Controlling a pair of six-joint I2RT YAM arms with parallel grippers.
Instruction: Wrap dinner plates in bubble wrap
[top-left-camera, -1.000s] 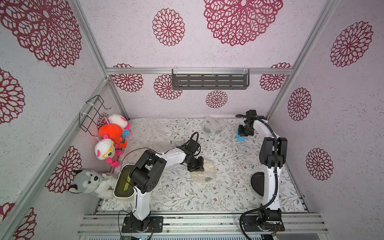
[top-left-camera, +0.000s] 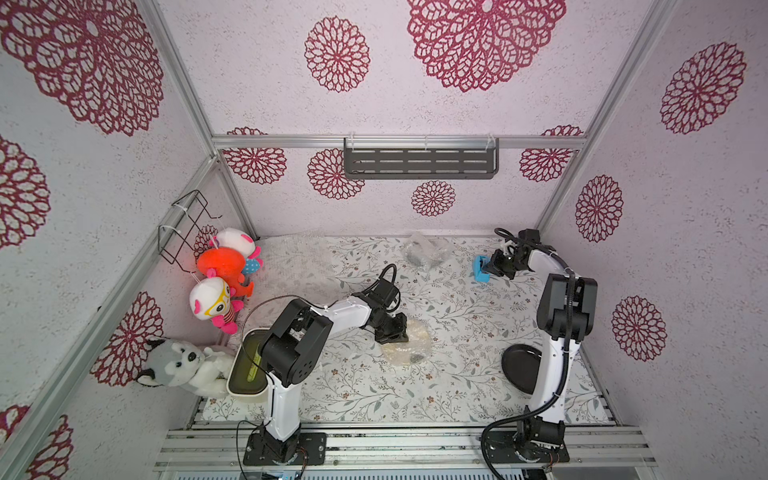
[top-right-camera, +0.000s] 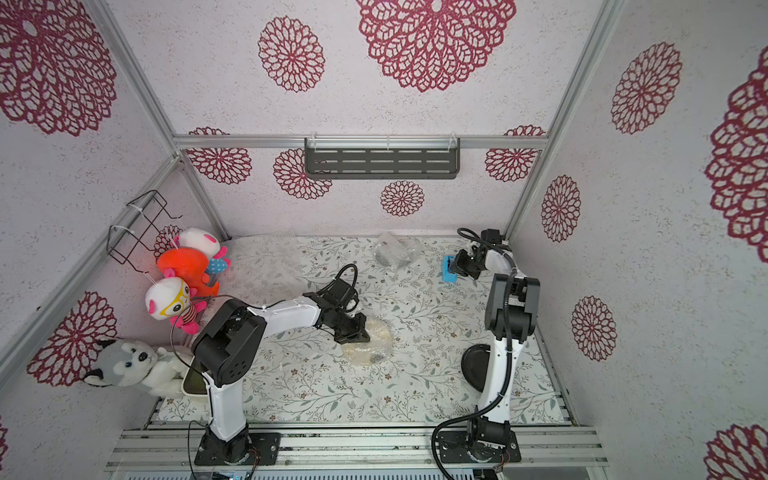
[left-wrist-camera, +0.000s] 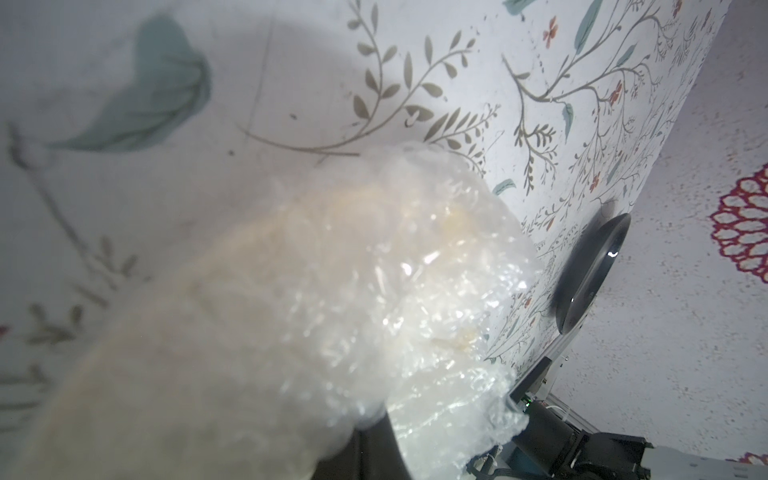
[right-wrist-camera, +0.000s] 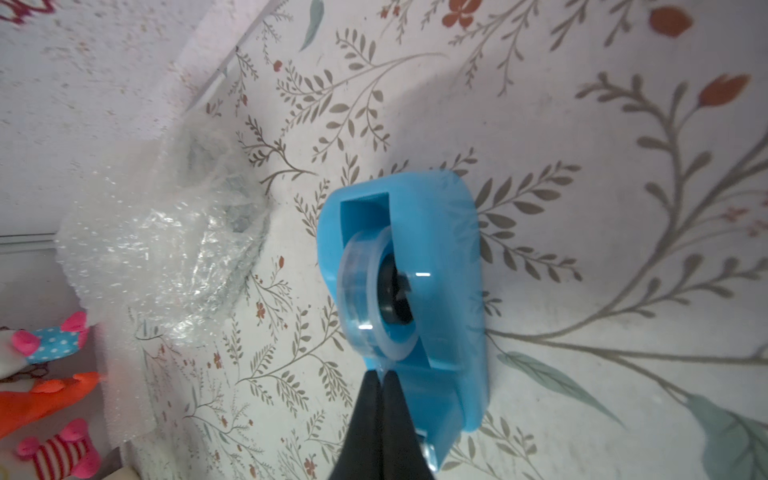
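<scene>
A plate-shaped bundle in crinkled bubble wrap lies mid-table, pale yellow showing through the film. My left gripper is down at its left side; in the left wrist view its shut fingers meet the wrap, and whether any film is pinched between them is hidden. Near the back right stands a blue tape dispenser with a clear roll. Just at its cutter end, my right gripper is shut, with nothing visible between its tips. A dark plate rests at the front right, unwrapped.
Another bubble-wrapped bundle sits at the back middle. A flat bubble wrap sheet covers the back left. Plush toys and a bin line the left side. Clear table lies between the bundle and the dispenser.
My right gripper has shifted rightward and slightly toward the front, uncovering more of the blue dispenser. The left arm and the wrapped bundle have stayed put.
</scene>
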